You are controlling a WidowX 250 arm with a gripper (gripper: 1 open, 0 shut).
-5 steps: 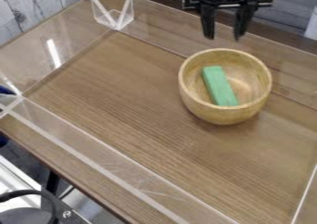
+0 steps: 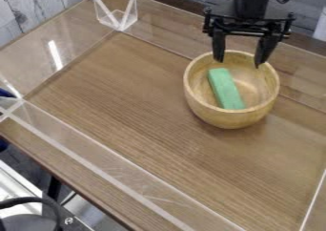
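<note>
My gripper (image 2: 241, 44) is open above the back of a wooden bowl (image 2: 196, 92), its two black fingers hanging apart with nothing between them. Inside the bowl, left of its middle, lies a green oblong block (image 2: 226, 88).
The bowl stands on a wooden table (image 2: 114, 120) with wide clear room to the left and front. A small clear plastic object (image 2: 116, 13) is at the back left. Black cables (image 2: 32, 204) show at the lower left, off the table's edge.
My gripper has come down and toward the front, from above the table's back to over the bowl's rear. The bowl and block look unmoved.
</note>
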